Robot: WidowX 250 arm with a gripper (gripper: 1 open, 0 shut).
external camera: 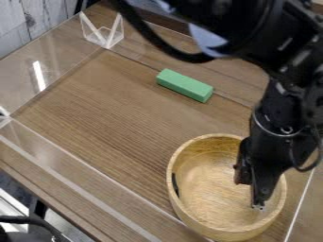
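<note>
A round light wooden bowl (202, 189) sits on the wooden table at the lower right. My black gripper (263, 180) reaches down into the bowl's right side from the upper right, its fingertips low inside the rim. Whether anything is between the fingers is hard to see. A green block (186, 85) lies on the table behind the bowl, clear of the gripper.
The wooden table (101, 123) is mostly clear on the left. A clear plastic V-shaped piece (104, 30) is at the back left. Dark cables or parts lie at the lower left corner.
</note>
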